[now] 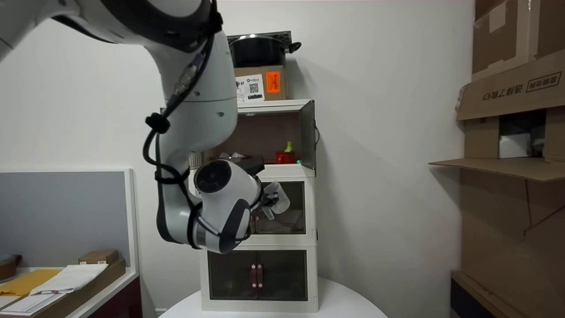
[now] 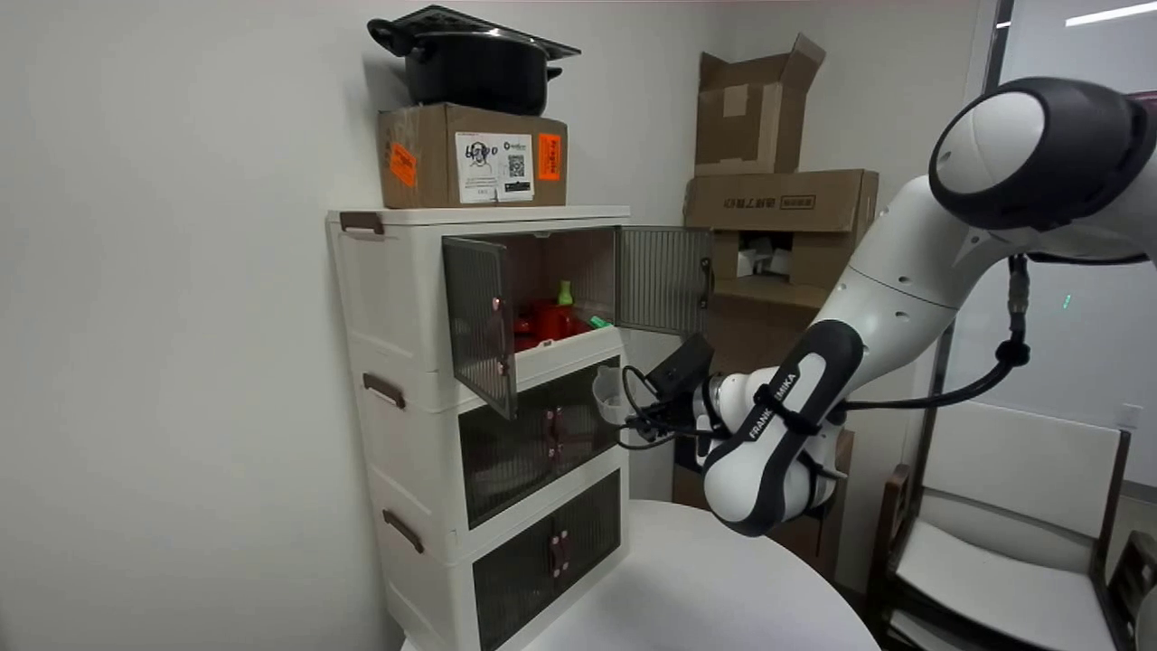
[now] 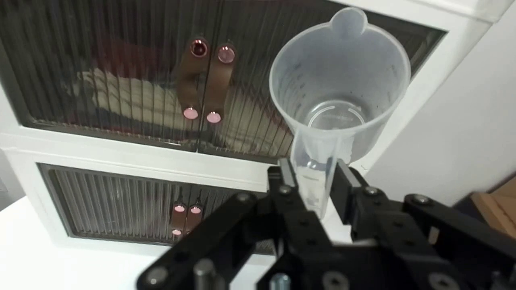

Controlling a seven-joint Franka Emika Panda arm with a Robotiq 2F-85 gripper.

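A clear plastic measuring cup (image 3: pixel 338 72) hangs from my gripper, whose fingers are shut on its handle (image 3: pixel 312 186). In the wrist view its open rim faces the camera and the inside looks empty. Exterior view 1 has the cup (image 1: pixel 279 198) in front of the cabinet's middle doors, tilted. From the side, in exterior view 2, the cup (image 2: pixel 610 395) is just below the top compartment's front edge, close to the middle doors. The white cabinet (image 2: pixel 385 293) has its top doors standing open; the middle and bottom doors are closed.
Inside the top compartment sit a red pot (image 2: pixel 552 320) and a green item (image 2: pixel 565 293). An open door (image 2: pixel 477 315) juts out at the left, another door (image 2: pixel 663 280) at the right. A cardboard box (image 2: pixel 423 152) and black pot (image 2: pixel 477 70) rest on top. The white table (image 2: pixel 716 586) is clear.
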